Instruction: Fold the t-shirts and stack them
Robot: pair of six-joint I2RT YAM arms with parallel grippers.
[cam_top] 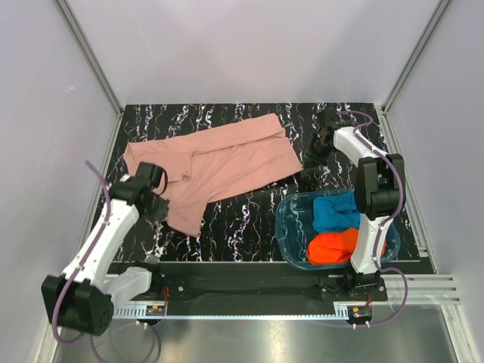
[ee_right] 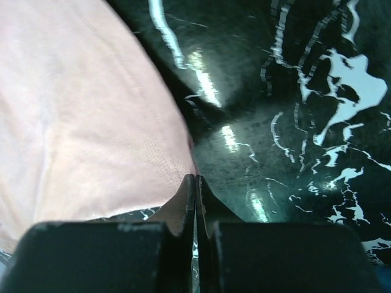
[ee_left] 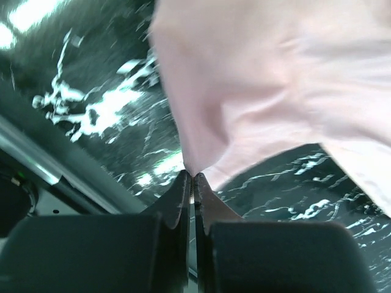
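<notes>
A pink t-shirt (cam_top: 242,168) lies spread slantwise over the black marbled table, one sleeve pointing toward the front edge. At its near left, my left gripper is shut on a corner of the cloth, which rises to the fingertips in the left wrist view. On the shirt's right side, my right gripper is shut on another corner. In the top view both pinched spots are partly covered by the grippers.
A clear blue bin (cam_top: 290,246) stands at the front right, holding a blue cloth (cam_top: 335,212) and an orange cloth (cam_top: 331,247). Bare table (cam_top: 238,227) shows between shirt and bin. Grey walls close in the sides and back.
</notes>
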